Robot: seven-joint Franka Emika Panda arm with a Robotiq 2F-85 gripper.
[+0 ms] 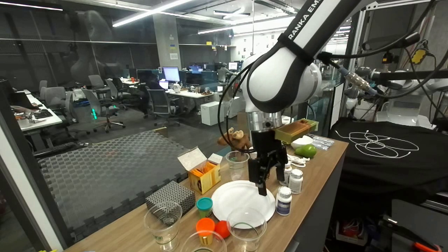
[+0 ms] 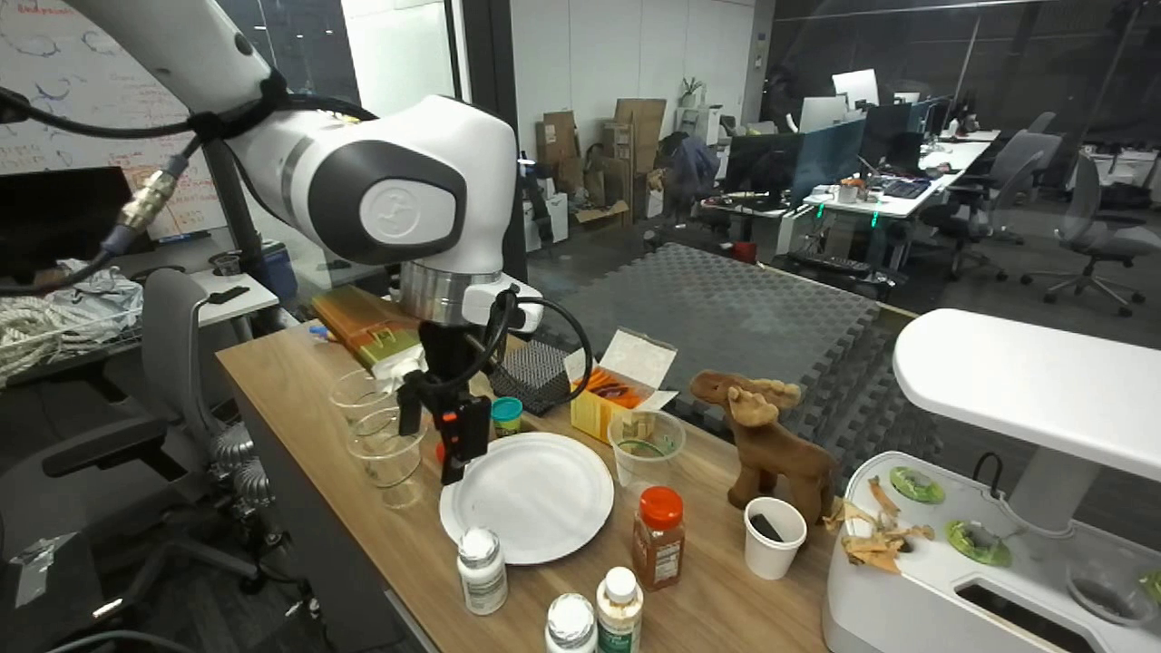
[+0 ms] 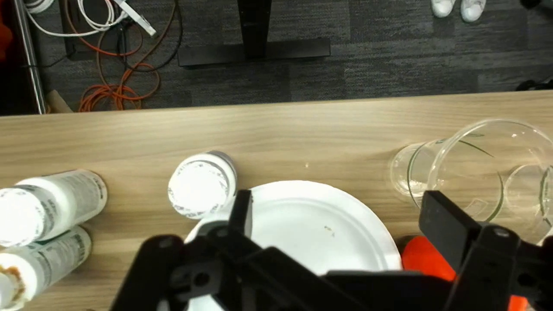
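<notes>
My gripper (image 1: 271, 182) stands open above the white plate (image 1: 241, 205), with nothing between its fingers. In exterior view 2 the gripper (image 2: 432, 444) hangs over the plate's edge on the clear-cup side. From the wrist, the plate (image 3: 316, 223) lies below the gap between the two spread fingers. A white-capped bottle (image 3: 202, 185) stands beside the plate's rim, close to the left finger. On the other side are a clear cup (image 3: 466, 171) and a red round object (image 3: 427, 256), partly hidden by the right finger.
More white bottles (image 3: 49, 207) stand to the left in the wrist view. A yellow box (image 1: 204, 176), a dark patterned box (image 1: 171, 198), a red-capped jar (image 2: 659, 535) and a toy moose (image 2: 767, 446) line the counter. Bare wood (image 3: 290, 137) runs along its edge.
</notes>
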